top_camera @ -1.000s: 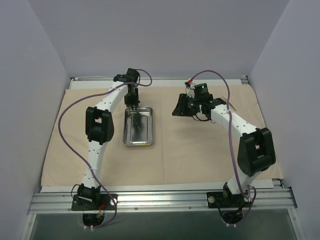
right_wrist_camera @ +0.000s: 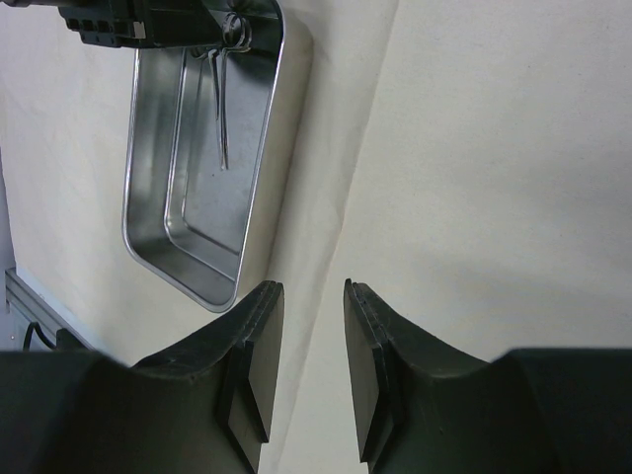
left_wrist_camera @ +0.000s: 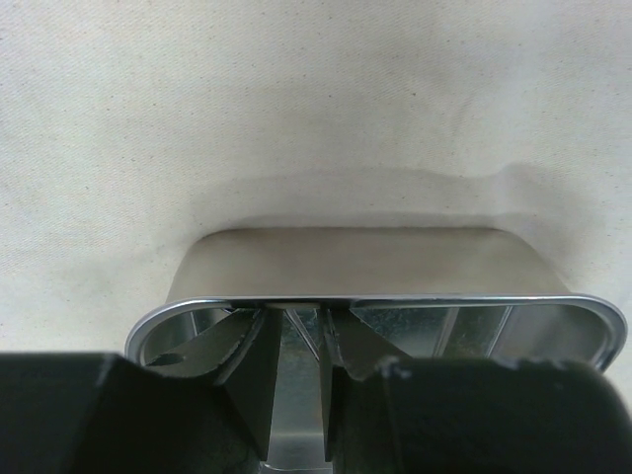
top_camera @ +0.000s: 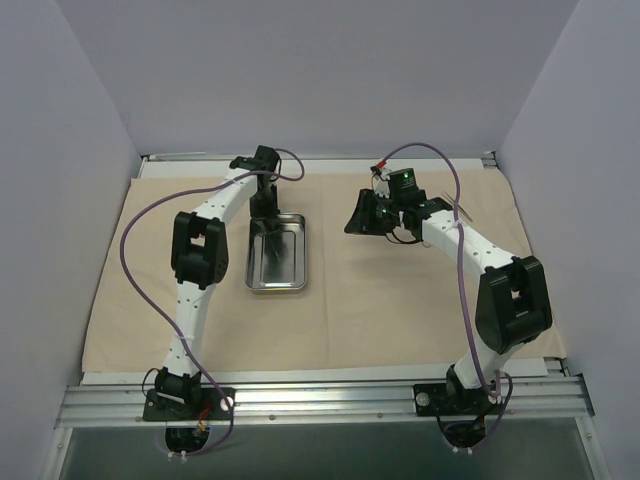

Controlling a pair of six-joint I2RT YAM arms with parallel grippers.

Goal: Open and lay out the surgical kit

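Observation:
A metal tray (top_camera: 277,288) lies left of the middle on the cloth. Inside it is a thin metal instrument (right_wrist_camera: 223,118), whose ring handles (right_wrist_camera: 237,32) sit toward the tray's far end. My left gripper (top_camera: 264,217) points down at that far end, its fingertips low by the handles. In the left wrist view its fingers (left_wrist_camera: 259,370) reach over the tray rim with a narrow gap between them; a sliver of the instrument shows there. My left gripper is open. My right gripper hangs over bare cloth right of the tray, fingers apart, nothing between them.
A few slim instruments (top_camera: 457,206) lie on the cloth at the far right, beyond the right arm. Bare cloth (top_camera: 400,310) spreads across the middle and front. Grey walls stand at the back and both sides.
My left gripper has come slightly down and nearer, toward the tray's far end. The right arm has barely moved, and the tray lies where it was.

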